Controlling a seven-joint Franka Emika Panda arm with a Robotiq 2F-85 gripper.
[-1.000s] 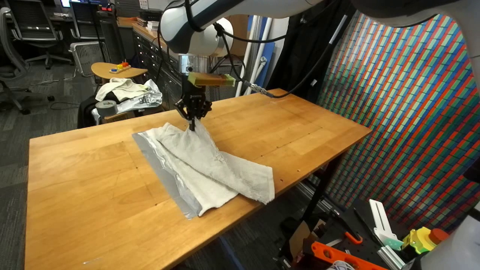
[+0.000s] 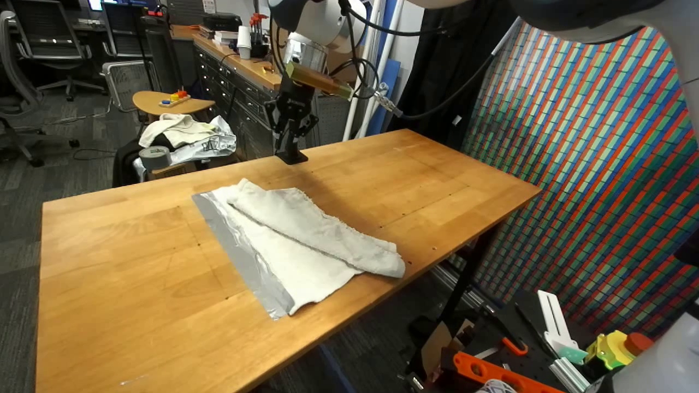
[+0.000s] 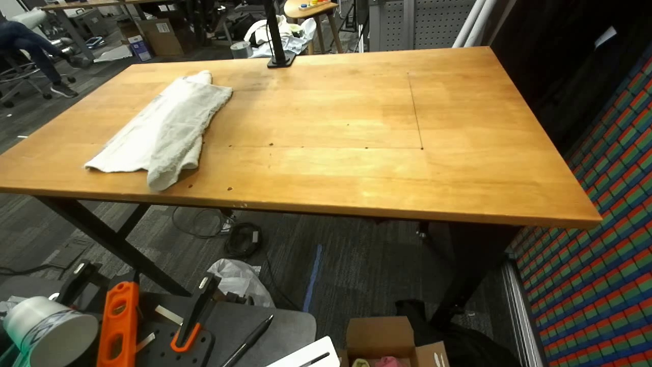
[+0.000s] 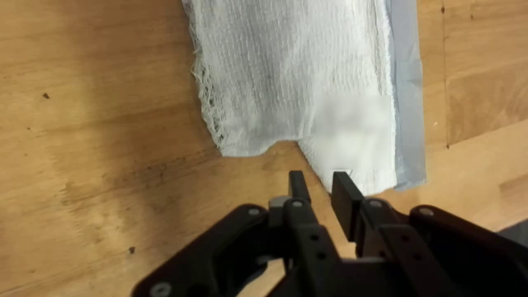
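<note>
A white cloth [image 2: 282, 255] lies on the wooden table, with a strip of grey tape [image 2: 239, 252] showing along its left edge. One side of it is turned over as a slightly creased flap [image 2: 321, 229], lying slantwise with its near end past the lower layer. In the wrist view, the flap's frayed edge [image 4: 205, 94] and the lower layer's corner [image 4: 366, 168] are visible. My gripper is above the table beyond the cloth's far end. Its fingers stand apart with a narrow gap, nothing held between them.
A black stand [image 3: 281, 58] is fixed at the table's far edge, near my gripper in exterior view 1. Bare table [image 3: 342, 128] extends to the right of the cloth. A side surface at the front carries tools, including an orange-handled one [image 3: 119, 324].
My gripper held the raised far part of the flap a second ago. Now it has let go and moved up and away, and the flap has dropped flatter onto the cloth.
</note>
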